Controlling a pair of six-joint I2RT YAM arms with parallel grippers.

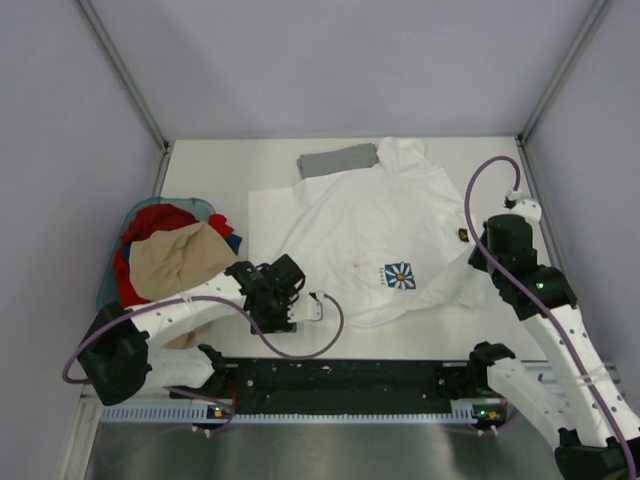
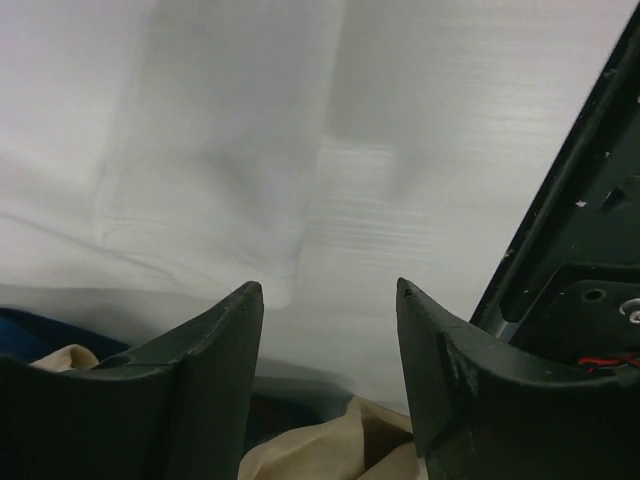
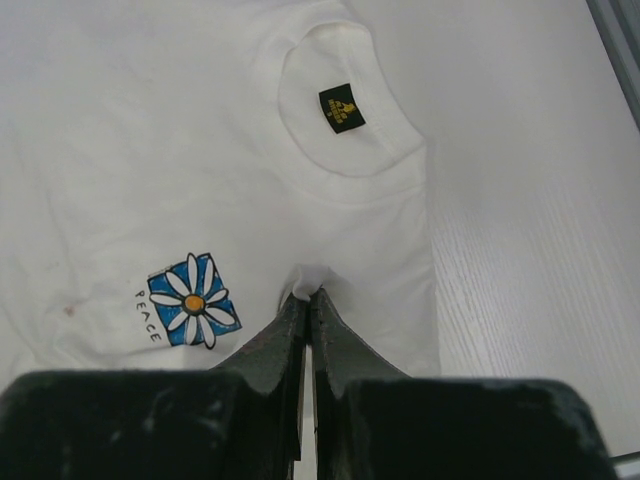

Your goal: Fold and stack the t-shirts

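A white t-shirt [image 1: 340, 230] lies spread over the table, its collar toward the right. A daisy print [image 3: 195, 300] and a dark neck label [image 3: 341, 108] show on it. At the shirt's right front part, my right gripper is shut with a small peak of white cloth pinched at its tips. My left gripper is open, with a wide gap between its fingers and no cloth in it. It is over the front left of the table, beside an edge of the shirt [image 2: 215, 200]. A folded grey cloth [image 1: 337, 161] lies at the back.
A teal basket [image 1: 108, 285] stands on the left, heaped with red, tan and blue clothes [image 1: 180, 262]; the tan one hangs over toward the left gripper. Bare table [image 1: 205, 170] shows at the back left and along the front.
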